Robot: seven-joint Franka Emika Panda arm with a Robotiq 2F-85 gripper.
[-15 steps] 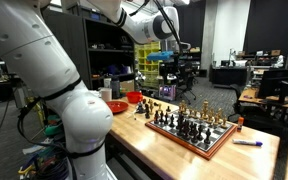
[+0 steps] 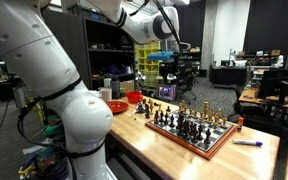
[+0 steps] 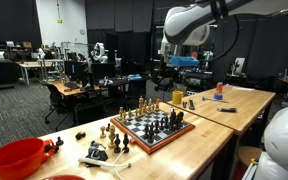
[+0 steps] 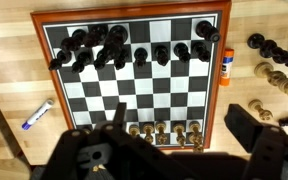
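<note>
The chessboard [image 4: 136, 103] with its brown frame lies on the wooden table. Black pieces [image 4: 161, 54] line one side of it, some crowded at a corner. Gold pieces [image 4: 162, 133] stand along the opposite side, partly hidden by my hand in the wrist view. My gripper is held high above the board, its two dark fingers spread wide apart with nothing seen between them. Both exterior views show the arm well clear of the pieces.
Loose black and gold pieces [image 4: 276, 80] lie beside the board. An orange stick-like item [image 4: 226, 66] rests by the frame, and a white marker [image 4: 37, 115] lies on the other side. A red bowl [image 3: 16, 158] and a yellow mug [image 3: 177, 97] stand on the table.
</note>
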